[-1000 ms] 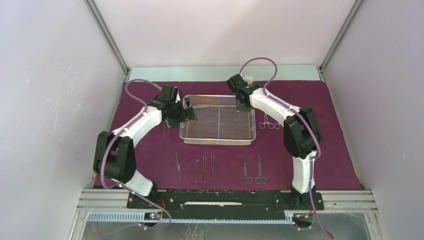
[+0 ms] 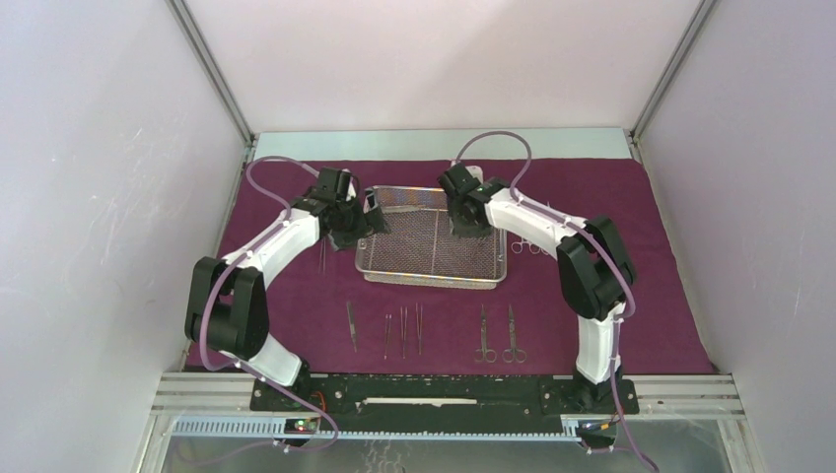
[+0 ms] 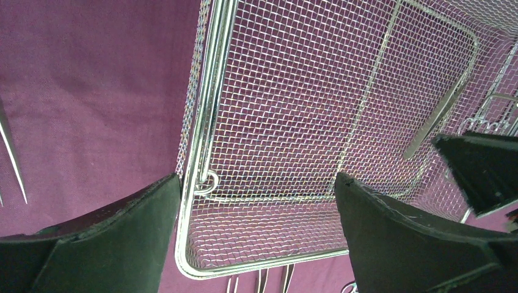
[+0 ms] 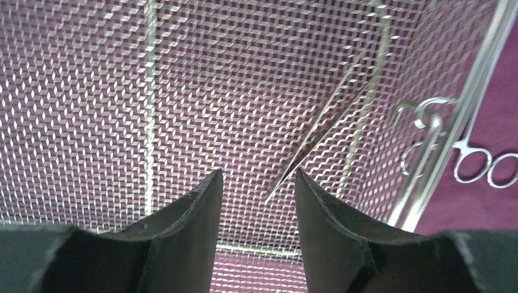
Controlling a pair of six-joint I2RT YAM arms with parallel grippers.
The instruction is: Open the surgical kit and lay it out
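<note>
A wire mesh basket (image 2: 429, 256) sits mid-cloth, with a slim metal instrument (image 2: 400, 210) lying inside near its back left; in the right wrist view tweezers (image 4: 314, 125) lie in its right half, towards the front. My left gripper stands open at the basket's left rim (image 3: 214, 79), nothing held between its fingers. My right gripper is open over the basket's inside, pointing down toward the tweezers, holding nothing.
Along the front of the purple cloth (image 2: 276, 296) lie several thin instruments (image 2: 403, 332) and two scissors (image 2: 483, 335). More ringed instruments (image 2: 527, 246) lie right of the basket, and thin ones (image 2: 322, 258) at its left.
My right arm has moved left and down in the top view, further over the basket. The basket has shifted very slightly right. The left arm is nearly still.
</note>
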